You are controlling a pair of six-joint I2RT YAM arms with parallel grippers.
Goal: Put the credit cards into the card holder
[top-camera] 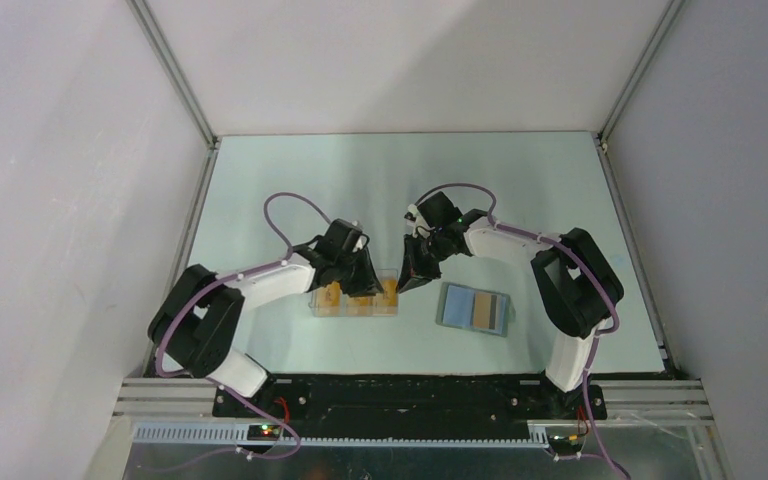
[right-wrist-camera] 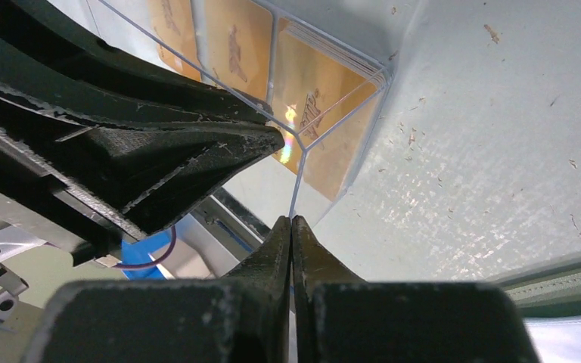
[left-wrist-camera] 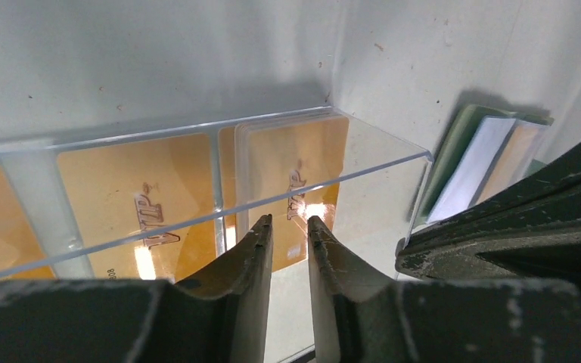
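Gold cards (left-wrist-camera: 136, 193) stand in a clear plastic holder (top-camera: 356, 311) divided into three sections, left of the table's middle. Over its right section is my left gripper, its fingers parted, with a gap between the tips in front of the end gold cards (left-wrist-camera: 318, 151). I see no card between those tips. My right gripper is shut at the holder's right end. The clear edge runs down to its fingertips; whether they pinch it, I cannot tell. From the right wrist, the left gripper overlaps the holder's upper edge.
A flat grey-green tray (top-camera: 472, 331) lies right of the clear holder, with blue and tan flat pieces (top-camera: 473, 308) in it. The two grippers are close together. The table behind them and at the far right is bare.
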